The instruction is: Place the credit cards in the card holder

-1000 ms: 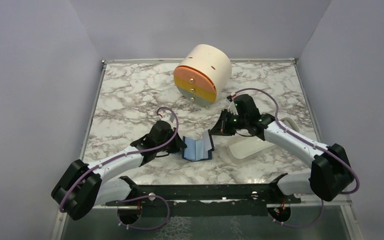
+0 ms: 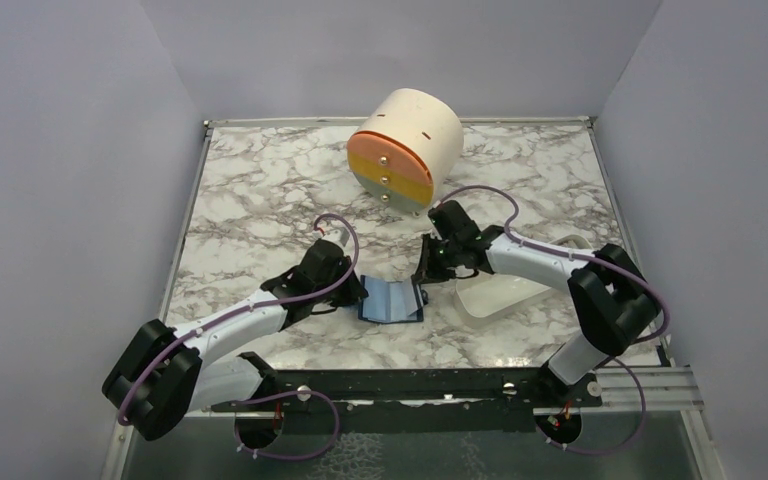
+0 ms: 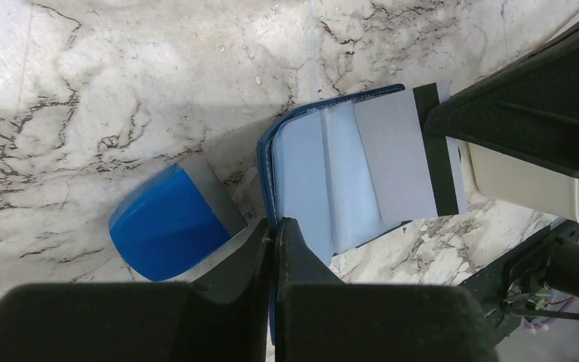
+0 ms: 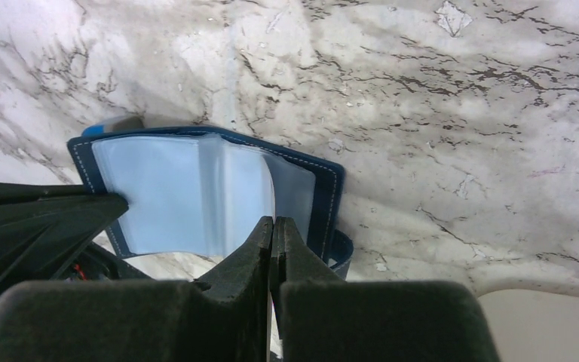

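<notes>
The open card holder [image 2: 390, 300] is bent up at my left gripper, dark blue with pale blue sleeves; a grey card with a black stripe [image 3: 392, 158] shows at its end in the left wrist view. My left gripper is shut at the holder's near edge; whether that edge is between its fingers is unclear. My right gripper is shut at the other end, where a thin pale edge runs to its fingertips; I cannot tell if it is pinched.
A blue and grey object [image 3: 162, 226] lies beside the holder. A white tray [image 2: 500, 295] is at the right, and a cream cylinder with coloured drawers [image 2: 415, 130] stands behind. The left table area is clear.
My right gripper has moved toward the front and left, down over the holder's right end. My left arm has barely moved; the holder has shifted slightly.
</notes>
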